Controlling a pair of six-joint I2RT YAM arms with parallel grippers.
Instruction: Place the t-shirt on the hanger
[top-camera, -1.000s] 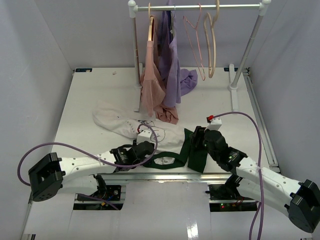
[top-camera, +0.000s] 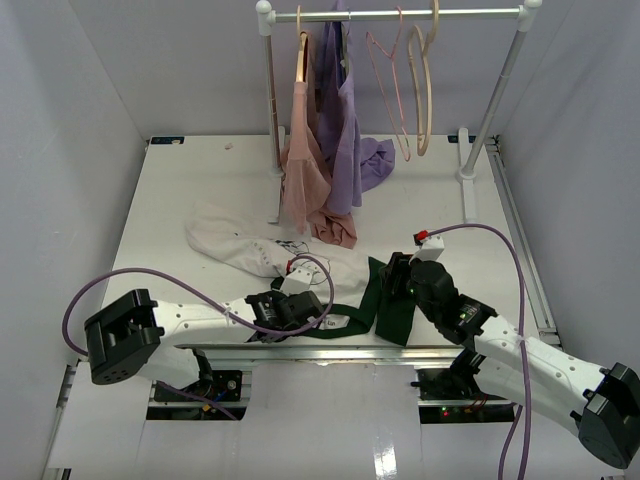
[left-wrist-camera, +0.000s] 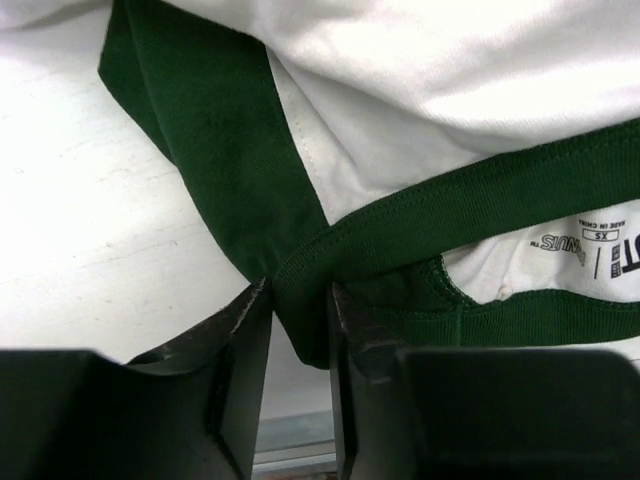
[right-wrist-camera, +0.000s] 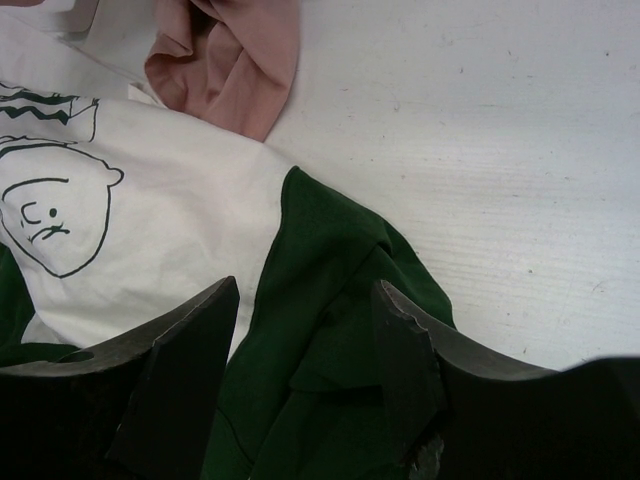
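The white t-shirt (top-camera: 230, 235) with green trim and a printed face (right-wrist-camera: 70, 210) lies crumpled on the table below the rack. In the left wrist view my left gripper is at a fold of the green collar (left-wrist-camera: 460, 200), fabric between its fingertips; whether they grip it I cannot tell. My right gripper stands open over the green sleeve (right-wrist-camera: 350, 260) at the shirt's right end. Empty hangers, a pink one (top-camera: 392, 58) and a beige one (top-camera: 425, 100), hang from the rail.
A white rack (top-camera: 465, 13) holds pink (top-camera: 305, 150) and purple (top-camera: 340, 150) garments, their lower parts reaching the table. Free table (top-camera: 165, 185) lies at left and right. A metal edge (top-camera: 280, 352) runs along the front.
My left arm has moved right and slightly toward the front, over the shirt's green collar. The right arm looks unchanged.
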